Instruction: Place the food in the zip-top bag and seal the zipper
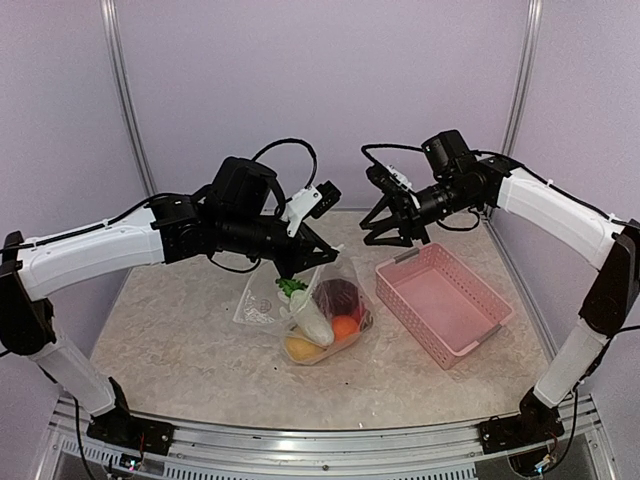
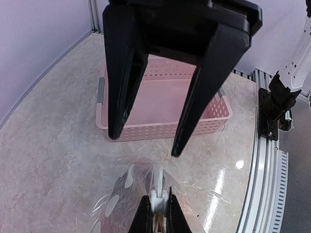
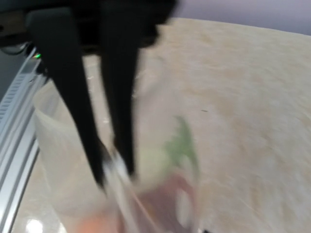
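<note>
The clear zip bag (image 1: 260, 305) stands on the table holding leafy greens (image 1: 292, 286), a white vegetable (image 1: 312, 320), an orange fruit (image 1: 344, 326), a yellow item (image 1: 302, 349) and a dark red item (image 1: 338, 298). My left gripper is shut on the bag's zipper edge (image 2: 158, 194) at the top. My right gripper (image 1: 390, 232) is open, up and to the right of that edge, apart from it. In the right wrist view its fingers hang over the blurred bag.
A pink basket (image 1: 440, 350), empty, sits right of the bag. The table (image 1: 180, 360) is clear on the left and in front.
</note>
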